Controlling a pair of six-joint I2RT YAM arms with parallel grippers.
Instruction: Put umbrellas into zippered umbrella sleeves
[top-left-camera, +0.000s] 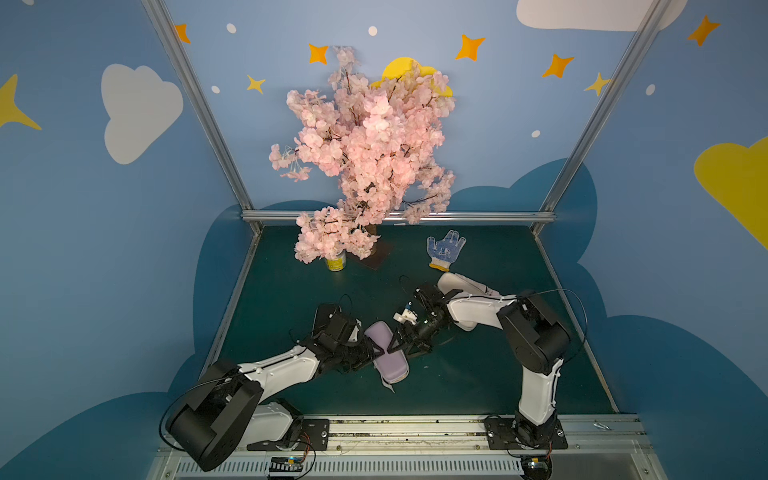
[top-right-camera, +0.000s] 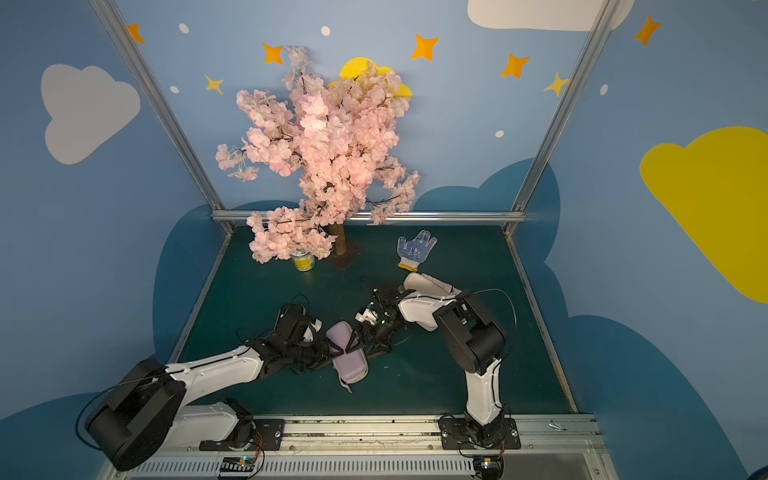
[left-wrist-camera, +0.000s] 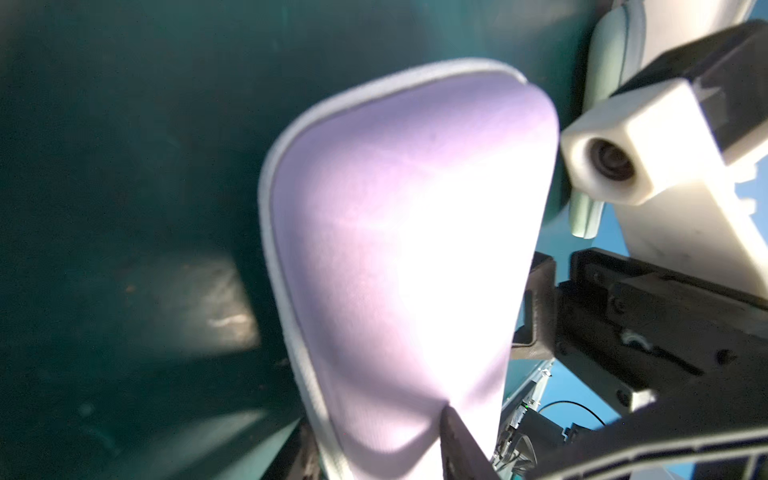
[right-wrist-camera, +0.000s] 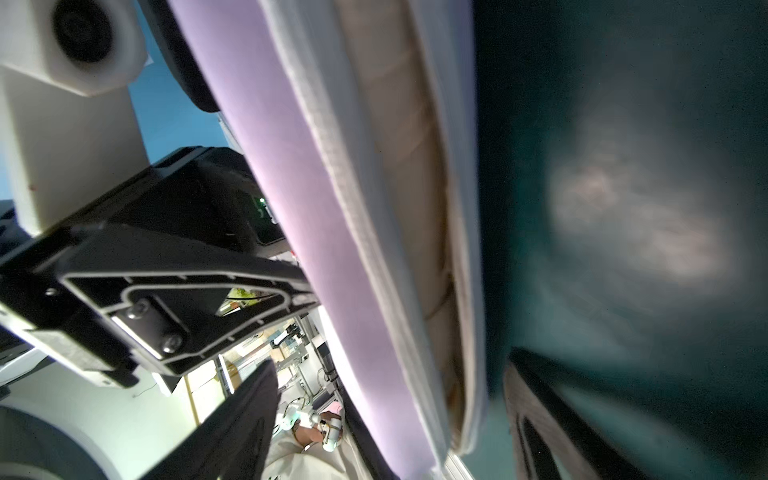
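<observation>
A lavender zippered sleeve (top-left-camera: 389, 361) lies on the dark green table between my two arms. In the right wrist view its side is unzipped, and folded beige material (right-wrist-camera: 416, 152) shows inside the gap. My left gripper is part open at the sleeve's near end, one finger beside its pale edge and the other over its lavender face; whether they press on it is unclear. My right gripper stands open more widely, fingers on either side of the sleeve's open edge. Another pale case (top-left-camera: 456, 281) lies partly hidden behind my right arm.
A blue glove (top-left-camera: 445, 247) lies toward the back, and a pink blossom tree (top-left-camera: 376, 152) with a yellow can (top-left-camera: 336, 261) stands back left. A black object (top-left-camera: 324, 316) sits behind the left gripper. The table's front right is clear.
</observation>
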